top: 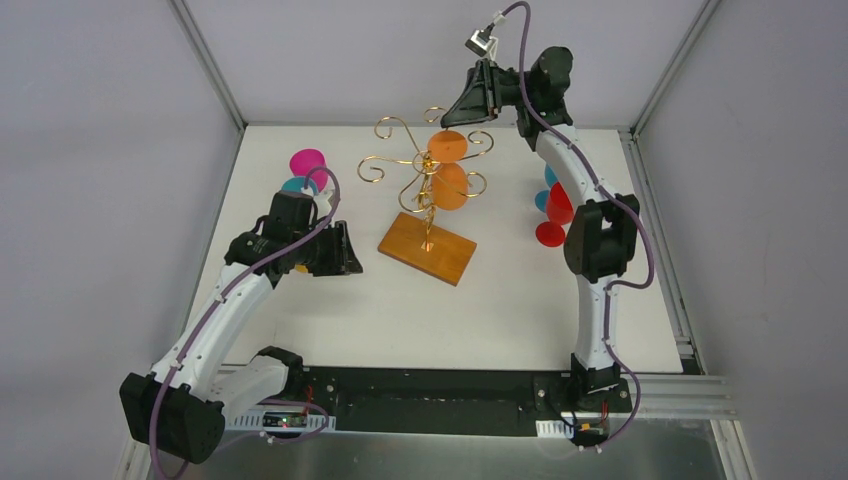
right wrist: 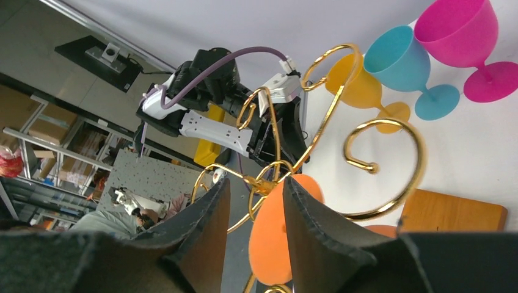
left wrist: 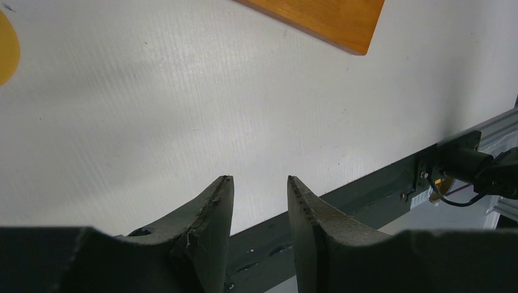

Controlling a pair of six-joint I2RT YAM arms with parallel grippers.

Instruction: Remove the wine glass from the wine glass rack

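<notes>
An orange wine glass hangs upside down on the gold wire rack, its round foot [top: 447, 147] above its bowl [top: 451, 188]. The rack's wooden base [top: 403, 240] rests mid-table. My right gripper [top: 446, 124] is at the back edge of that foot, open. In the right wrist view the orange foot [right wrist: 269, 241] appears between and beyond the fingertips, partly behind the right-hand finger [right wrist: 299, 213]; whether they touch cannot be told. Left of the rack, my left gripper is open over bare table, nothing between its fingers.
Pink, blue and yellow glasses [right wrist: 458, 30] stand at the table's left, partly hidden by the left arm in the top view. Red [top: 560, 205] and blue glasses are at the right, beside the right arm. Curled rack arms [right wrist: 397, 204] surround the orange glass. The front table is clear.
</notes>
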